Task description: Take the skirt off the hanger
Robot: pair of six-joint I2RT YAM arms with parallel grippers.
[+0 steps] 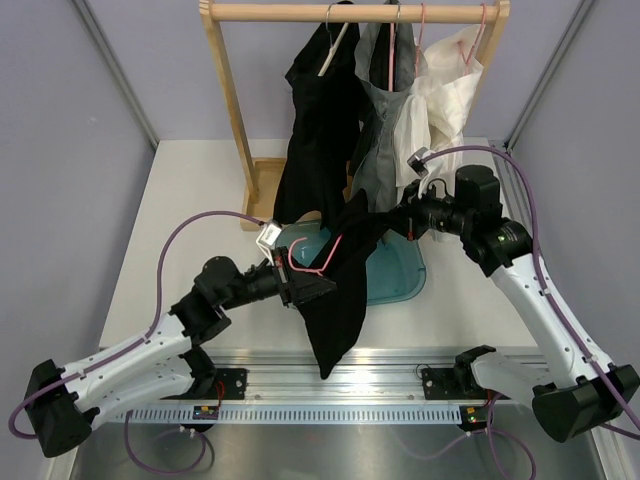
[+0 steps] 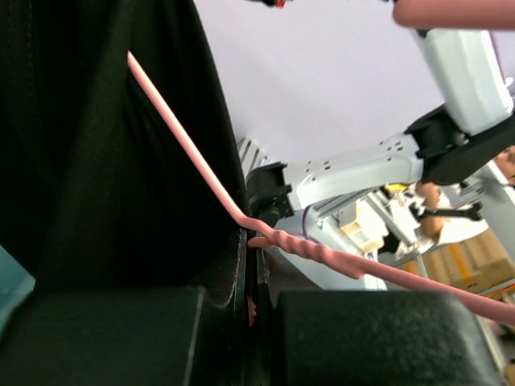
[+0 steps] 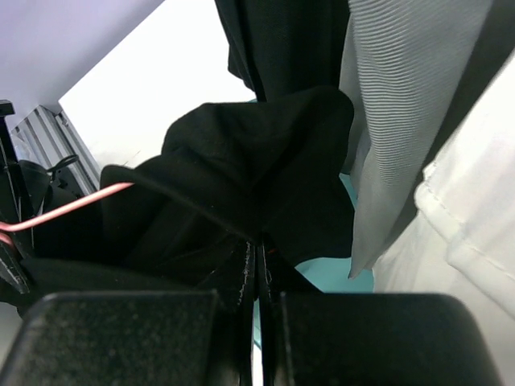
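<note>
Stretched between my two grippers is a black skirt (image 1: 338, 300), its lower corner hanging over the table's front edge. My left gripper (image 1: 322, 287) is shut on the pink hanger (image 1: 332, 258) at its twisted neck. One hanger arm runs against the black cloth in the left wrist view, its end hidden in a fold. At the skirt's other end, my right gripper (image 1: 408, 222) is shut, pinching black cloth (image 3: 233, 201) between its fingertips. From the right wrist view, the hanger (image 3: 72, 211) and the left gripper's fingers (image 3: 12, 193) show at the left.
A wooden rack (image 1: 345, 13) at the back bears a black garment (image 1: 318, 130), a grey one (image 1: 382, 120) and white ones (image 1: 440, 90). The grey and white cloth hangs close to my right gripper. Beneath the skirt lies a teal bin (image 1: 398, 270). Table (image 1: 190, 185) is clear at left.
</note>
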